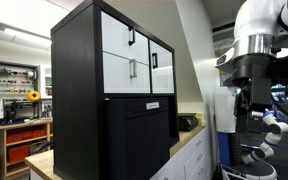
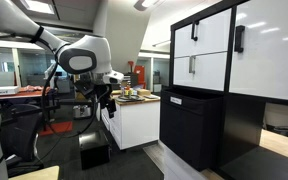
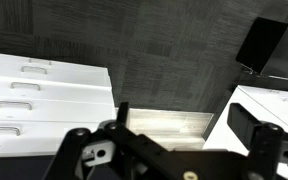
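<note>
A black cabinet [image 1: 79, 95] with white upper doors [image 1: 124, 55] fills the middle of the first exterior view. Its lower front is a plain black panel [image 2: 191, 125], standing out from the frame, with a small label near the top. Bar handles, most of them dark and one silver, sit on the white fronts, all of which look closed. My gripper hangs in free air, pointing down and apart from the cabinet. Its two dark fingers [image 3: 242, 120] stand wide apart in the wrist view with nothing between them. In the second exterior view the gripper [image 2: 106, 101] is left of the cabinet.
White drawers [image 3: 44, 95] with metal handles lie below at the left of the wrist view, beside dark carpet [image 3: 154, 50]. A black object [image 3: 262, 45] lies on that floor. Behind, a counter [image 2: 134, 97] carries assorted items. Open room surrounds the arm.
</note>
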